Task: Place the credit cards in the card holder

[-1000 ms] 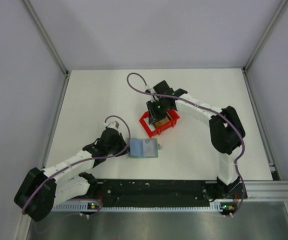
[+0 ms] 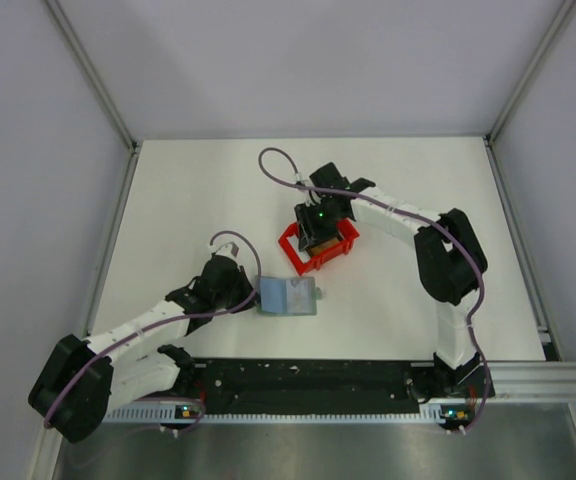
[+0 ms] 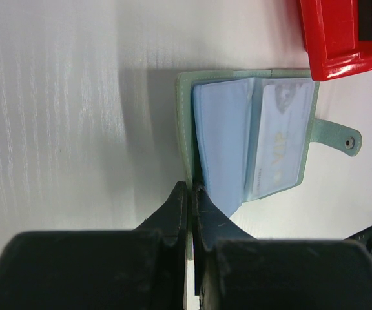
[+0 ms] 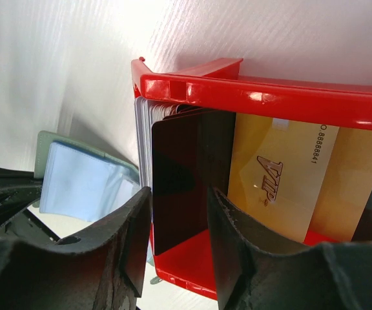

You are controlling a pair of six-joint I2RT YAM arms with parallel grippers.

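The green card holder (image 2: 288, 296) lies open on the table, its clear sleeves (image 3: 223, 135) showing. At its left edge my left gripper is shut, with the thin cover edge running between its fingertips. Several cards stand in a red tray (image 2: 310, 264): a black card (image 4: 189, 174), white-edged cards (image 4: 144, 139) to its left and a gold VIP card (image 4: 279, 171) to its right. My right gripper is open over the tray, one finger on each side of the black card's lower part. Whether the fingers touch it, I cannot tell.
The tray's tall red rim (image 4: 302, 100) runs along the cards' upper side. A strap with a snap (image 3: 347, 139) sticks out from the holder's right side. The tray stands close behind the holder; the table is clear to the left and right.
My right gripper has shifted slightly rightward over the tray's left part. The left arm, the holder and the tray look unmoved.
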